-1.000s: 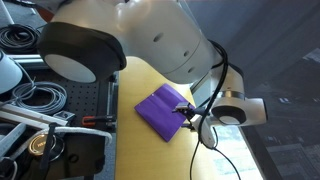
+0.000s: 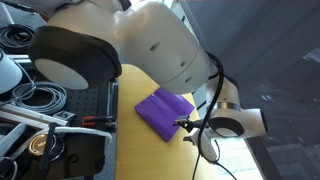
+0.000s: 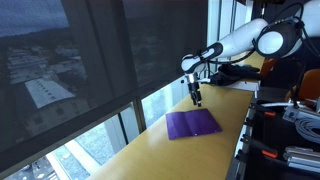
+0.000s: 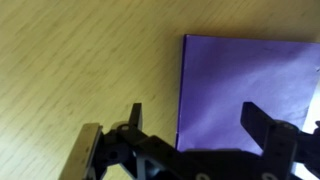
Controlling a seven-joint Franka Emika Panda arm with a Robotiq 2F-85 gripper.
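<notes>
A flat purple sheet [image 2: 163, 110], perhaps a folded cloth, lies on the wooden table. My gripper is open, with nothing held. In the wrist view, the sheet's left edge [image 4: 181, 95] runs between the two spread fingers: bare wood shows by the left finger [image 4: 136, 115], purple by the right finger [image 4: 252, 115]. Exterior view 2 has the gripper [image 3: 196, 98] over an edge of the purple sheet [image 3: 193, 124]. How much height separates the fingertips from it is hard to tell.
Bare table [image 3: 150, 155] surrounds much of the sheet. A dark window blind [image 3: 90, 70] stands along one side. Coiled cables [image 2: 40, 97] and a black perforated plate [image 2: 88, 103] are near the arm's base.
My gripper has shifted downward in exterior view 1, from over the sheet's right side to near its lower right edge. The sheet looks unmoved.
</notes>
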